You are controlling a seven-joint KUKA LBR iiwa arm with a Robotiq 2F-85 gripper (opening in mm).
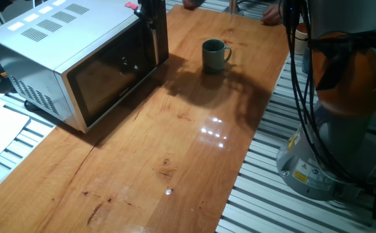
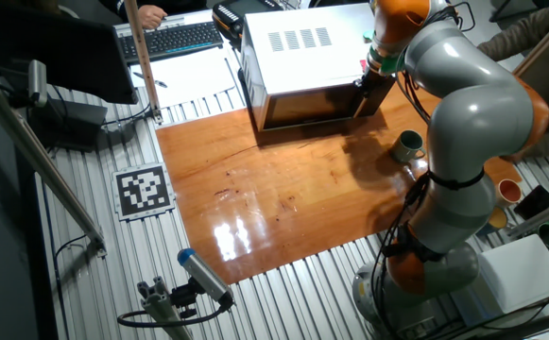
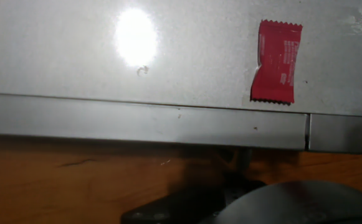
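A silver microwave (image 1: 59, 46) stands at the left of the wooden table, its dark-glass door (image 1: 113, 70) appearing shut. At the door's far end, my gripper (image 1: 151, 24) is down by the upright handle (image 1: 155, 50); exterior view 2 also has the gripper (image 2: 361, 87) at the microwave's front right corner. In the wrist view, the microwave's top edge (image 3: 137, 121) crosses the frame, with dark, blurred gripper parts low down. Whether the fingers are around the handle, or how far apart they stand, is hidden.
A green mug (image 1: 213, 58) stands upright on the table, right of the microwave. On the microwave's top lies a red wrapper (image 3: 277, 62). A person's hand (image 1: 272, 14) rests at the far table edge. The near table (image 1: 129, 175) is clear.
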